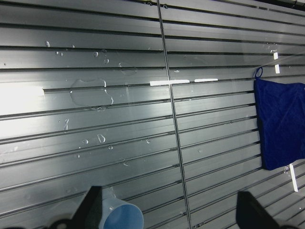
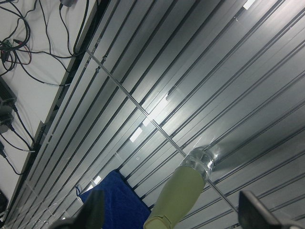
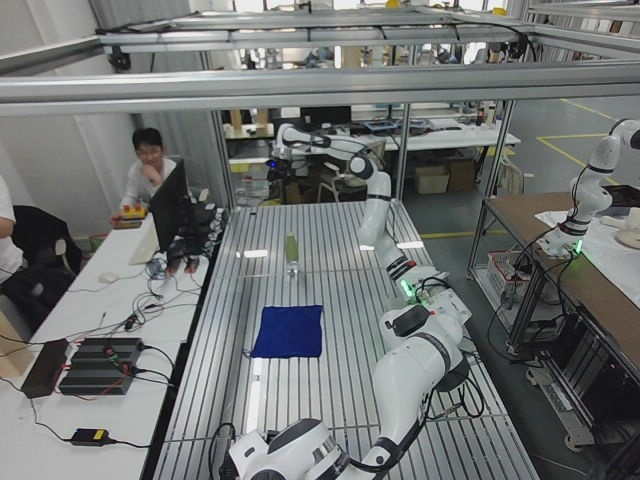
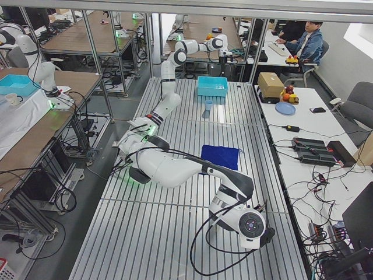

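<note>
A blue cloth (image 3: 288, 331) lies flat on the slatted metal table (image 3: 230, 390). A green bottle with a clear end (image 2: 181, 188) is on the table in the right wrist view, below that gripper, whose dark fingers stand apart. In the left wrist view a light blue cup (image 1: 121, 217) sits at the bottom, between the spread fingers of that gripper; I see nothing held. The same cup (image 4: 208, 104) shows in the camera right view near a blue bin (image 4: 212, 86). Water drops lie on the slats.
A white side desk (image 3: 100, 300) with cables, power boxes and a monitor runs along the table, with a seated person behind it. Metal frame rails (image 3: 320, 85) cross overhead. The table's middle around the cloth is mostly clear.
</note>
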